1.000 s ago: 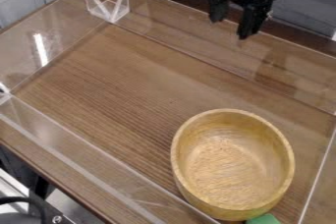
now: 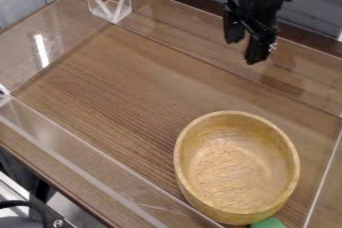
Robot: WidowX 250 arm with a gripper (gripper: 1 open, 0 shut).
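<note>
My gripper [image 2: 251, 42] hangs over the back right of the wooden table, dark, pointing down, with nothing visible held between its open fingers. A large yellow round bowl [image 2: 235, 167] sits at the front right of the table, well apart from the gripper.
A small clear angular object [image 2: 110, 2] stands at the back left. A green item [image 2: 267, 222] shows at the bottom right edge. The middle and left of the table are clear. Transparent edges border the table.
My gripper has come down and forward a little from the back edge, turning somewhat. The bowl has not moved.
</note>
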